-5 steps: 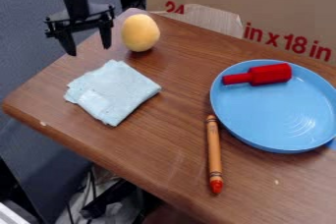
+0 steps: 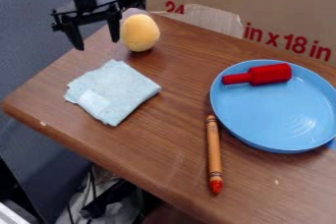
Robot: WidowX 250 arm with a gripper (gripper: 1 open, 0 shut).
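Note:
My black gripper (image 2: 96, 37) is at the upper left, over the table's far-left edge, its fingers apart with nothing seen between them. A yellow-orange rounded object (image 2: 140, 32) stands just right of it. A folded light-blue cloth (image 2: 113, 92) lies below it on the wooden table (image 2: 171, 154). A blue plate (image 2: 272, 121) holds a red cylindrical object with a handle (image 2: 268, 74). An orange crayon (image 2: 214, 155) lies left of the plate.
A large cardboard box (image 2: 243, 7) stands behind the table. The table's middle, between cloth and plate, is clear, as is its lower-left part.
Over the last second my gripper rose slightly and moved slightly right, to its present spot near the yellow object. The objects on the table have not moved.

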